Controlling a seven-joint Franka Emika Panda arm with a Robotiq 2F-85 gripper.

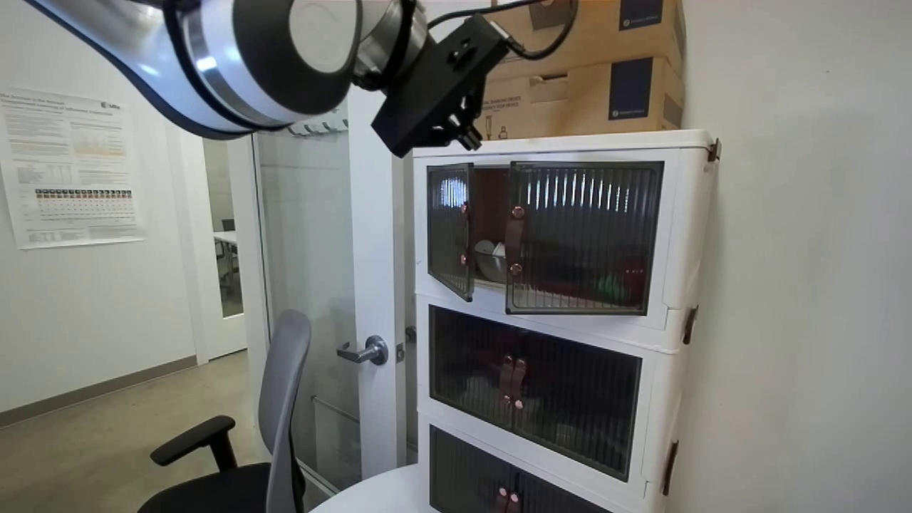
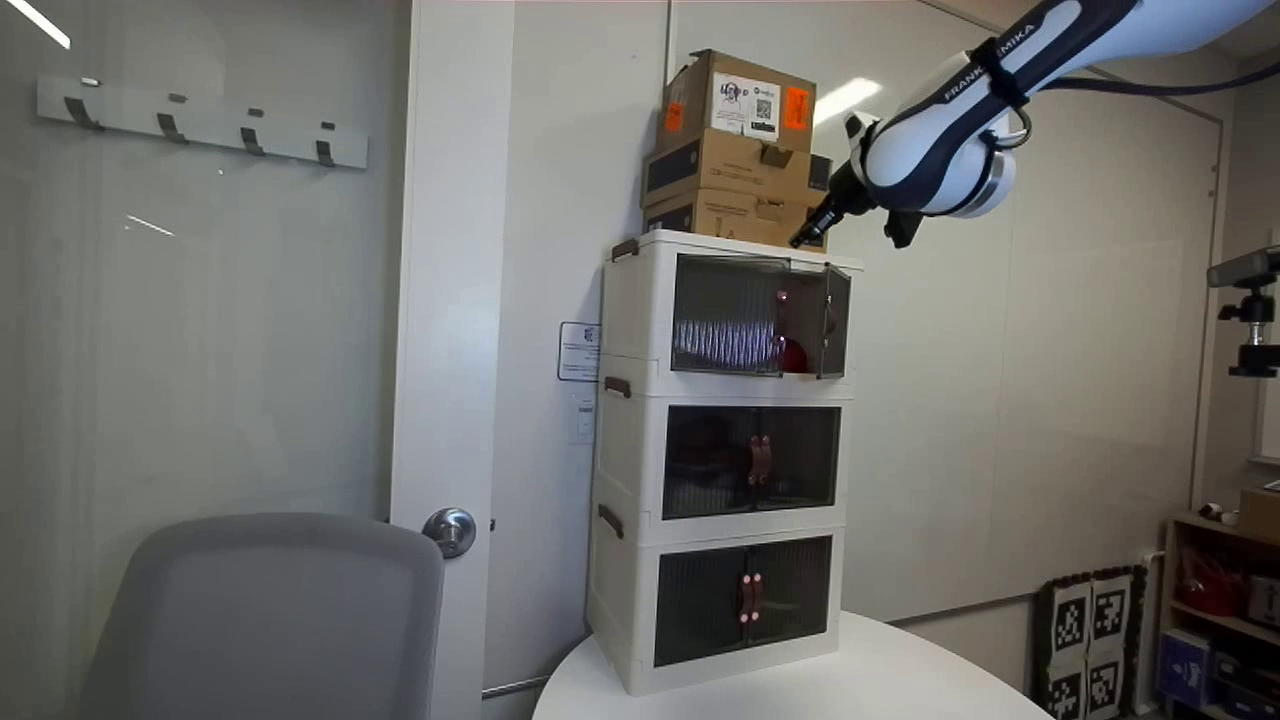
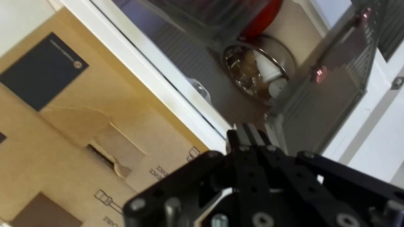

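In exterior view 1, a white cabinet [image 1: 684,222] has both top doors ajar. Its left door [image 1: 446,235] angles outward, and the right door [image 1: 586,239] stands slightly out. Between them a gap reveals a metal bowl [image 1: 491,263]. My gripper [image 1: 470,140] is above the left door near the cabinet's top front edge. From the wrist, its shut fingers [image 3: 246,134] show nothing between them and end near the upper corner of the left door [image 3: 325,117]; contact cannot be told. Below lie the bowl [image 3: 257,72], containing white and brown items, and something red [image 3: 263,19].
Stacked cardboard boxes [image 2: 734,156] occupy the cabinet top, close behind the gripper. Lower cabinet doors [image 2: 750,462] are shut. A grey chair [image 1: 286,376] and a white round table [image 2: 864,660] are below. Open air lies in front of the cabinet.
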